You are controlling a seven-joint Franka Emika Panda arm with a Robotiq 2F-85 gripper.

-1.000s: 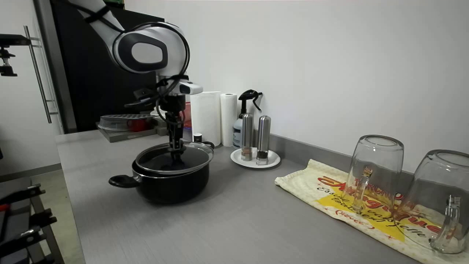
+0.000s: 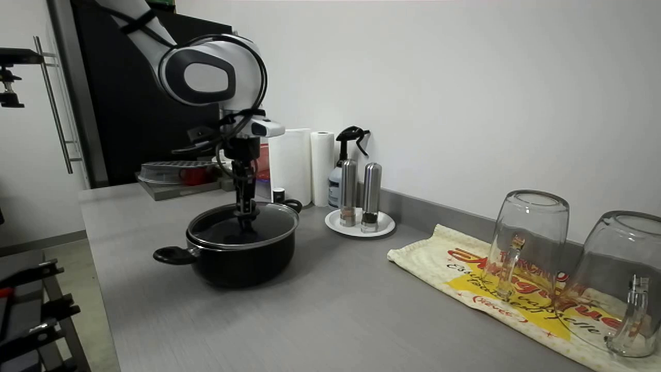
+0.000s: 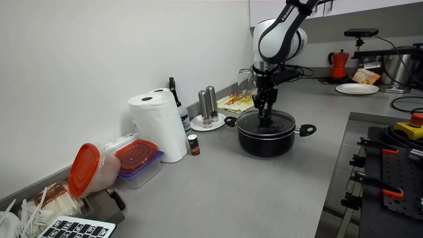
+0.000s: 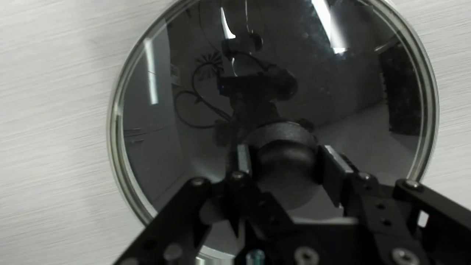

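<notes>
A black pot (image 2: 245, 266) with two side handles stands on the grey counter. Its glass lid (image 2: 272, 220), rimmed in metal, lies over the pot's opening, level and close against the rim in both exterior views. My gripper points straight down over the lid's middle, shut on the round black lid knob (image 4: 287, 174), one finger on each side. In the second exterior view the gripper (image 3: 264, 117) meets the lid (image 3: 283, 121) at its centre, above the pot (image 3: 265, 144). The dark glass hides the pot's inside.
Beside the pot, a white plate (image 2: 385, 226) carries two steel mills (image 2: 370, 195). Paper towel rolls (image 3: 158, 123) and a small spice jar (image 3: 193, 144) stand nearby. Two upturned glass mugs (image 2: 526, 242) rest on a cloth (image 2: 427, 257). The counter's front is clear.
The lid and my gripper have come down slightly and shifted a little to the left in exterior view 1. Before, the lid sat higher and off to the right; now it lines up with the rim.
</notes>
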